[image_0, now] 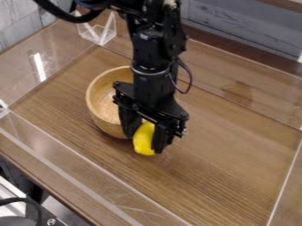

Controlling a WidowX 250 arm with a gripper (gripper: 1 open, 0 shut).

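My black gripper (144, 128) hangs low over the wooden table (218, 177), with a yellow object (144, 141) between and beneath its fingers. A tan bowl (101, 97) is just behind and left of the gripper, partly hidden by the arm. Whether the fingers press on the yellow object is hard to tell.
A clear plastic container (97, 28) is at the back left. The right side and the front of the table are free. A cable runs in at the lower left. A pale wall edge lines the back right.
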